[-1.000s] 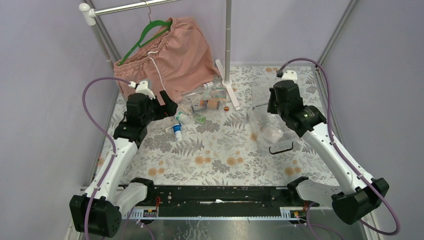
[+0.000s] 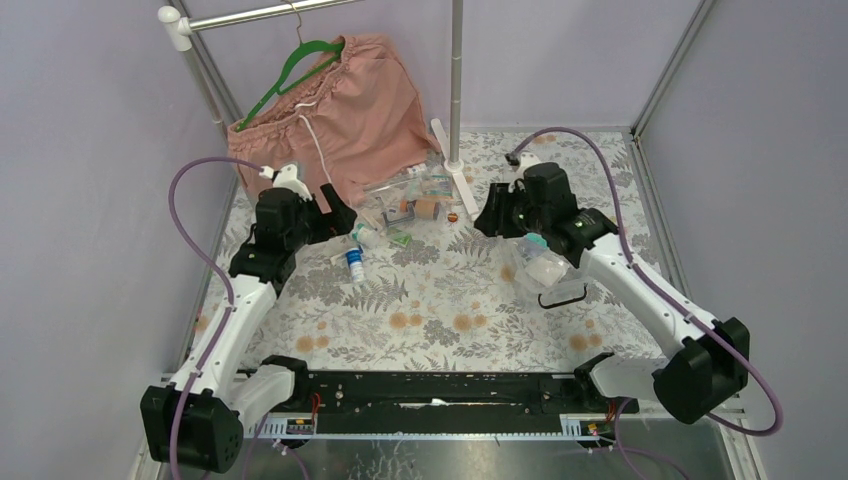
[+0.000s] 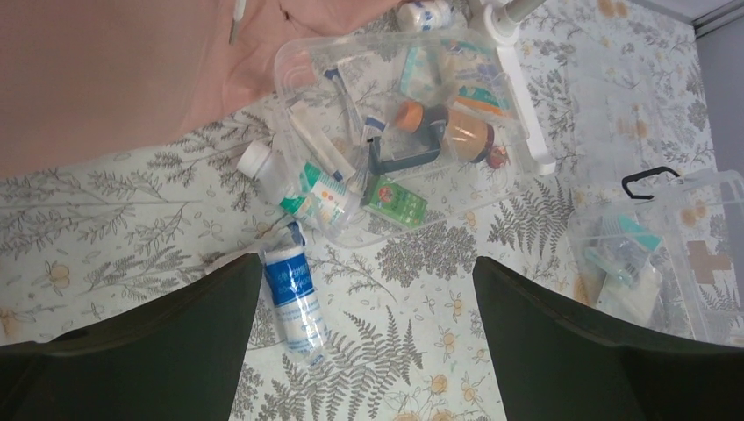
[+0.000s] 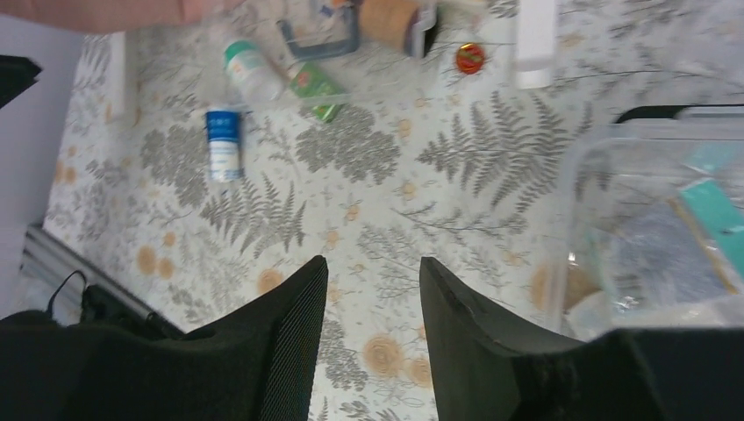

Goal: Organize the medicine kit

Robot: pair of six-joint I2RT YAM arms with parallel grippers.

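Observation:
A clear box (image 4: 554,254) at the right holds a white packet (image 2: 547,268) and a teal-edged packet (image 4: 667,250). Loose medicine items lie in and around another clear container (image 3: 285,96) at the back: a brown roll (image 3: 468,133), a green box (image 3: 397,202), a white bottle with a green label (image 3: 285,182) and a flat packet (image 3: 478,74). Nearer the front lies a blue-and-white wrapped bandage roll (image 3: 295,298). My left gripper (image 2: 340,208) hangs open beside these items, empty. Left of the clear box, my right gripper has parted fingers with nothing between them.
Pink shorts (image 2: 345,110) hang from a green hanger at the back left. The rack's white foot (image 2: 465,192) stands between the two containers. A small red round item (image 4: 469,58) lies near it. The front middle of the patterned floor is clear.
My right gripper has swung left from above the clear box. The teal-edged packet, unseen about a second ago, now shows inside that box. The left arm has stayed put.

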